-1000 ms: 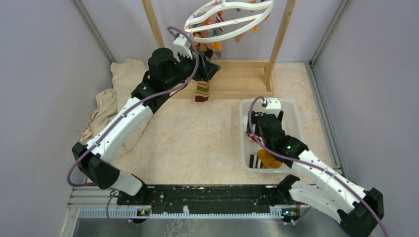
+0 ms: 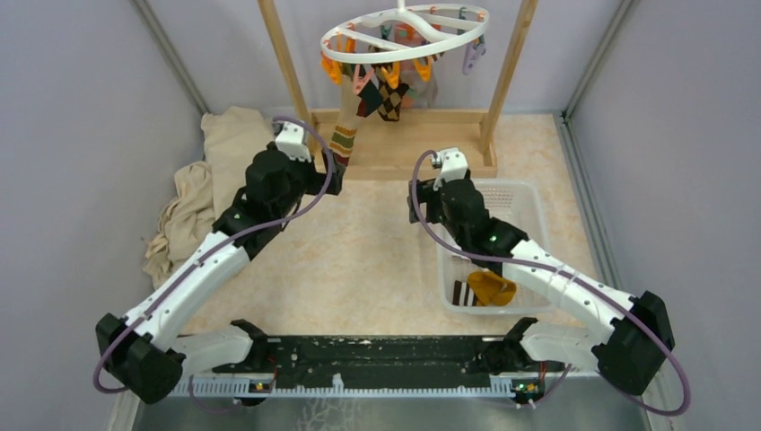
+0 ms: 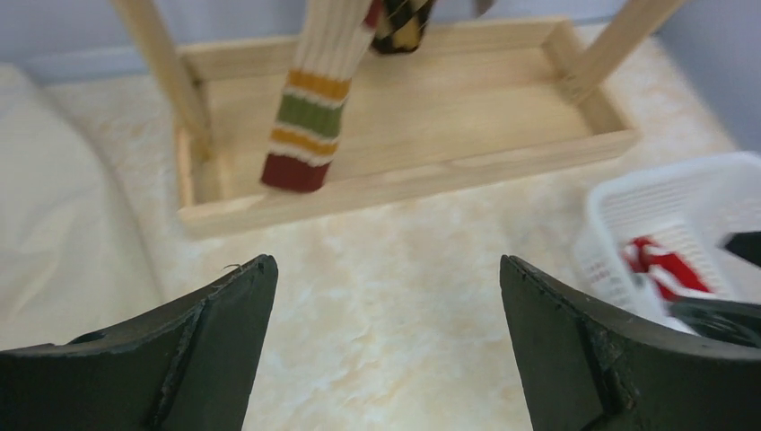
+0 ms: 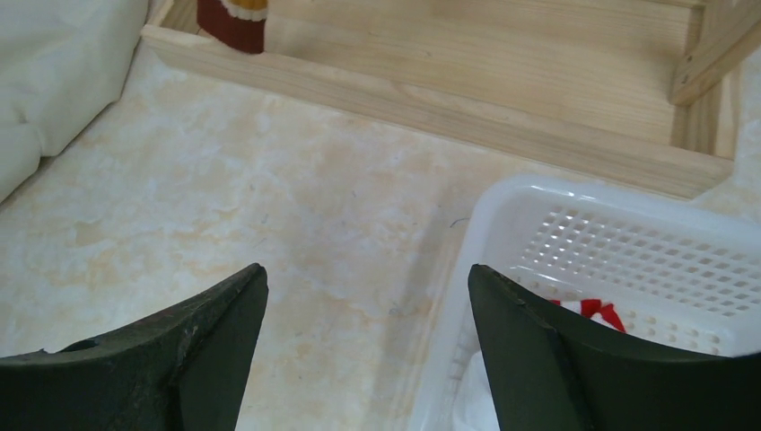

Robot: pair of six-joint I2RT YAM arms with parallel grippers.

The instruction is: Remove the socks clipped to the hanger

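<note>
A white ring hanger point(image 2: 404, 52) with coloured clips holds a striped sock point(image 3: 305, 117) and a checkered sock point(image 2: 391, 97); other cloth behind is partly hidden. My left gripper point(image 2: 325, 180) stands open and empty, below and left of the hanger. My right gripper point(image 2: 422, 202) is open with nothing between its fingers, at the left rim of the white basket point(image 4: 480, 206). In the basket lie a red-and-white item point(image 4: 597, 312), an orange item point(image 2: 489, 287) and a black-and-white striped one point(image 2: 464, 294).
A wooden stand point(image 2: 489, 135) with two uprights is at the back. Beige cloth point(image 2: 229, 144) is heaped on the left. The middle of the table point(image 2: 359, 260) is clear.
My left gripper has moved down and left, away from the hanger. My right arm has risen leftward from over the basket. The hanger and its socks have swung.
</note>
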